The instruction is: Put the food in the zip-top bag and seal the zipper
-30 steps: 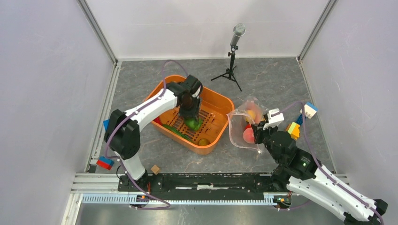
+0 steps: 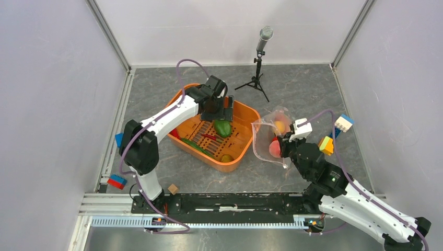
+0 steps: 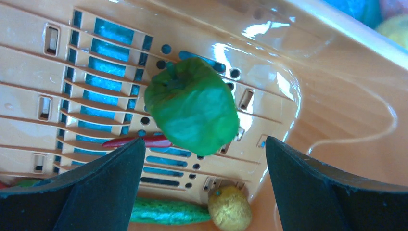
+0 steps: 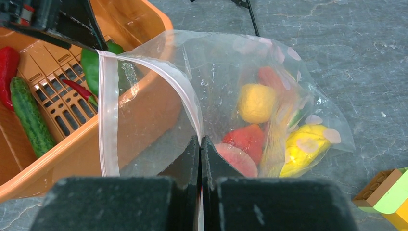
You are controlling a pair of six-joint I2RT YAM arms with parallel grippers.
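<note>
Inside the orange basket [image 2: 238,146] lie a green pepper [image 3: 192,106], a red chili [image 3: 118,143], a cucumber [image 4: 30,115], a red pepper [image 4: 8,72] and a brownish round food [image 3: 230,209]. My left gripper is open above the green pepper, empty. The clear zip top bag [image 4: 216,62] stands right of the basket, holding yellow and red foods, including a yellow item [image 4: 256,103] and a pink round one [image 4: 235,161]. My right gripper is shut on the bag's zipper edge, holding its mouth up.
A microphone stand [image 2: 255,78] is at the back. Toy bricks [image 2: 329,144] lie right of the bag, more [image 2: 117,181] at the left, and a small wooden block [image 2: 173,189] at the front.
My left arm has shifted above the basket, and the green pepper now lies farther right than a second ago, uncovered below the gripper. The right arm and bag have moved very slightly.
</note>
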